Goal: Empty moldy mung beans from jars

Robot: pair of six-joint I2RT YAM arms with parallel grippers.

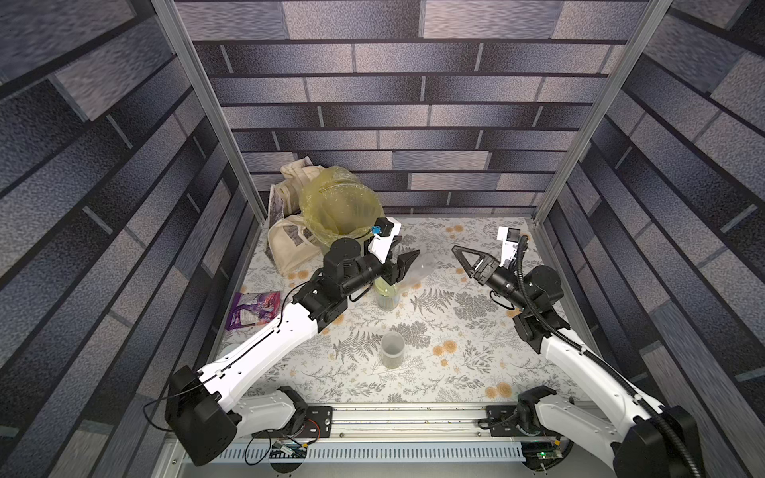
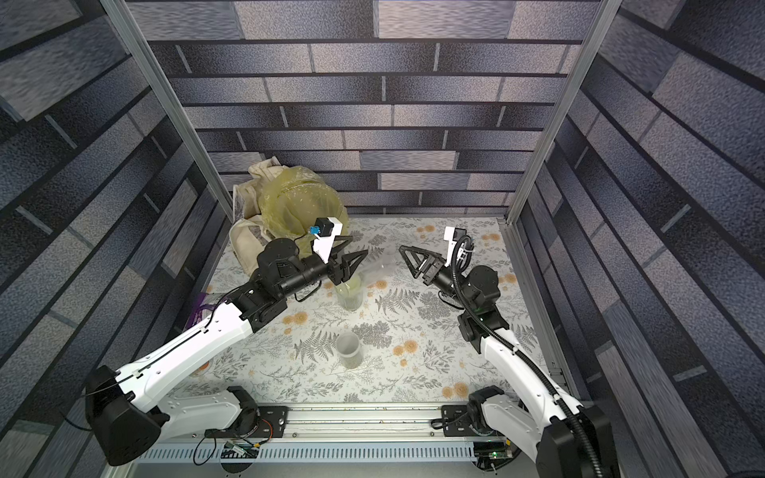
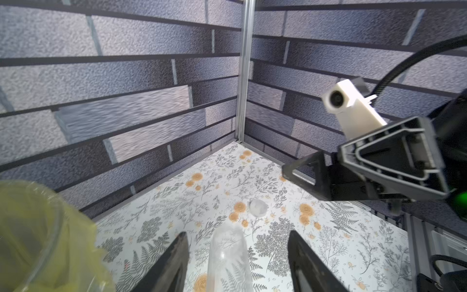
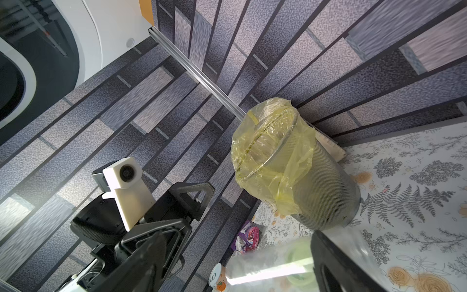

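Observation:
A clear jar (image 3: 228, 262) shows between and beyond the spread fingers of my left gripper, apart from them as far as I can see. In the top left view it is a faint tilted shape (image 1: 416, 269); whether it rests on the table is hard to tell. My right gripper (image 1: 459, 261) stands open to its right, nothing held. Through the right wrist view the jar (image 4: 272, 260) appears sideways across the gap. A jar with a green lid (image 1: 387, 296) stands below my left gripper. Nearer the front stands a clear, empty-looking jar (image 1: 392, 350).
A mesh bin (image 4: 330, 204) lined with a yellow bag (image 1: 338, 199) stands at the back left, close to my left arm. Beside it is a beige cloth bag (image 1: 291, 245). A purple packet (image 1: 253, 309) lies at the left edge. The table's right front is clear.

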